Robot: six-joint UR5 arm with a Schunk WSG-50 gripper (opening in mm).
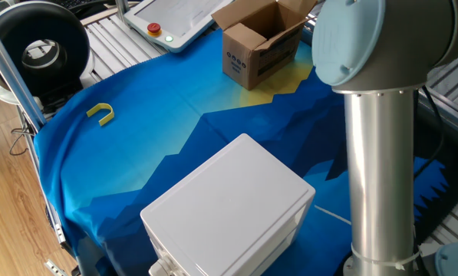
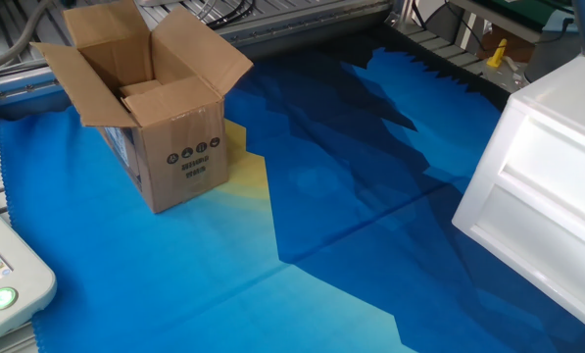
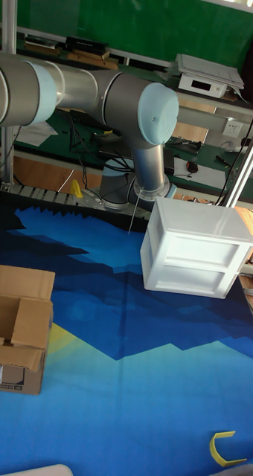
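Note:
A yellow hook-shaped piece [image 1: 101, 114] lies on the blue cloth, away from the other objects; it shows again near the bottom right of the third exterior view [image 3: 222, 450]. The white drawer unit [image 1: 229, 207] stands on the cloth, and both drawer fronts look closed in the third view [image 3: 200, 252]. An open-topped cardboard box [image 2: 179, 147] stands at the cloth's other side, flaps spread; its bottom is hidden. My arm [image 3: 141, 107] rises behind the cloth, reaching left out of the third view. The gripper lies outside every frame.
A control tablet with a red stop button [image 1: 153, 29] lies beyond the box. A black ring-shaped object [image 1: 41, 50] stands past the cloth's edge. Between box and drawer unit the cloth [image 2: 331, 216] is clear.

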